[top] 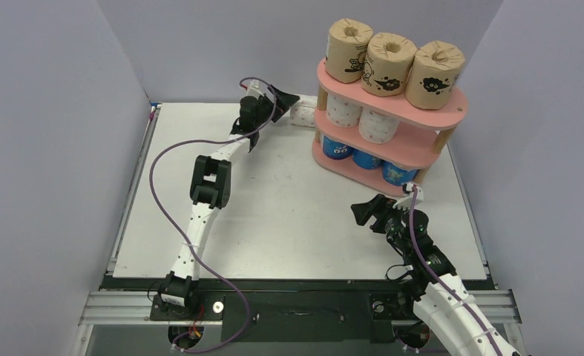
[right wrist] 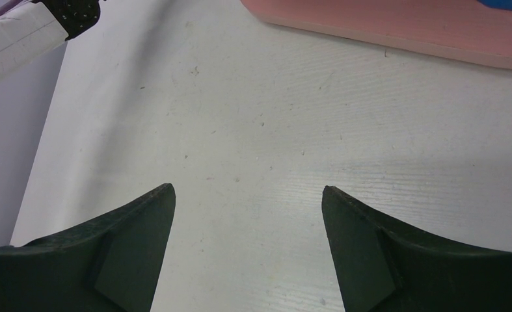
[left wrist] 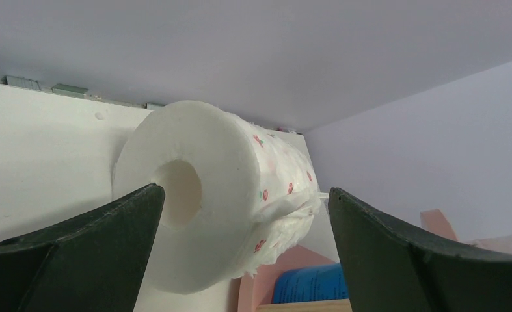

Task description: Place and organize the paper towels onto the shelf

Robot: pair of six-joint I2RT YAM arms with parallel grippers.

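A white floral-wrapped roll (left wrist: 220,188) lies on its side at the back of the table, left of the pink shelf (top: 392,106). My left gripper is open, its fingers (left wrist: 90,240) spread to either side of the roll's near end in the left wrist view; whether they touch it I cannot tell. On the shelf, brown-wrapped rolls (top: 389,64) stand on top, white rolls (top: 378,125) on the middle tier and blue rolls (top: 366,160) at the bottom. Apart from the shelf's front, my right gripper stands with parted fingers, only bare table between them.
The back wall (left wrist: 175,52) rises close behind the lying roll, and the shelf's edge (left wrist: 292,263) is just right of it. The table's middle and front (top: 289,222) are clear. A purple cable (top: 162,210) loops along the left arm.
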